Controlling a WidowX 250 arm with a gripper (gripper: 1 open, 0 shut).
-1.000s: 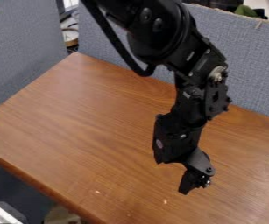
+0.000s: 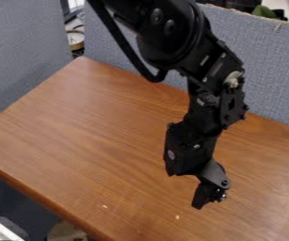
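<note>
My black gripper point(image 2: 210, 191) hangs from the arm, low over the right half of a wooden table point(image 2: 84, 141), its fingertips pointing down near the tabletop. From this angle I cannot see clearly how its fingers stand or whether they touch the wood. No object is visible at the fingertips.
Grey padded panels point(image 2: 21, 94) border the table at the left and along the back point(image 2: 272, 80). The tabletop left of the arm is bare apart from small light specks. The near-left table edge drops to a dark floor with pale items beyond.
</note>
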